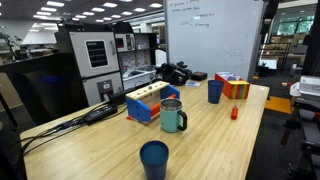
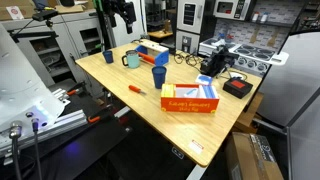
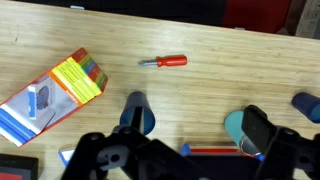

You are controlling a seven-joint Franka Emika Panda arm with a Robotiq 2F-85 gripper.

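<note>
My gripper stands open above the table, with nothing between its widely parted fingers. In the wrist view a dark blue cup (image 3: pixel 137 106) lies partly behind the left finger, and the teal mug (image 3: pixel 234 124) is partly covered by the right one. Farther right is a second dark blue cup (image 3: pixel 306 105). A small screwdriver with a red handle (image 3: pixel 172 60) lies on bare wood. The red and yellow box (image 3: pixel 80 78) is at the left. Exterior view 1 shows the mug (image 1: pixel 171 116) upright between the near cup (image 1: pixel 154 160) and the far cup (image 1: pixel 215 91).
A blue and wooden rack (image 1: pixel 150 98) stands behind the mug. Black power strip and cables (image 1: pixel 102 113) run along the table's edge. Dark electronics (image 2: pixel 237 87) sit near the far edge beyond the box (image 2: pixel 190 106). Bare tabletop (image 2: pixel 205 130) lies in front of the box.
</note>
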